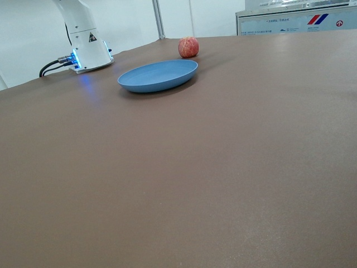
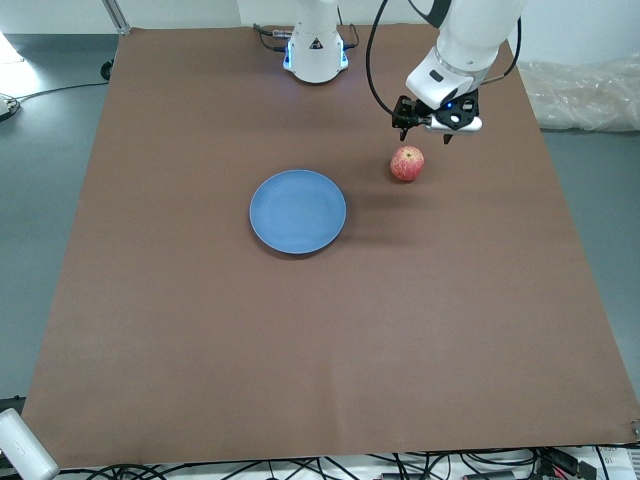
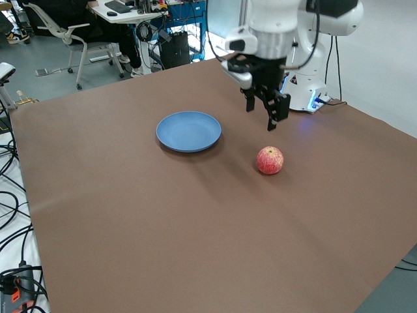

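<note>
A red apple [image 2: 407, 164] [image 1: 188, 47] [image 3: 270, 160] rests on the brown table [image 2: 330, 340]. A blue plate [image 2: 298, 212] [image 1: 157, 76] [image 3: 188, 132] lies beside it, to the left in the left view. My black gripper [image 2: 425, 137] [image 3: 260, 115] hangs in the air above and behind the apple, fingers pointing down, with nothing seen between them; it appears open. The gripper is outside the top view.
The white robot base [image 2: 315, 50] stands at the back edge of the table. Cables run along the near edge in the left view. The rest of the tabletop is clear.
</note>
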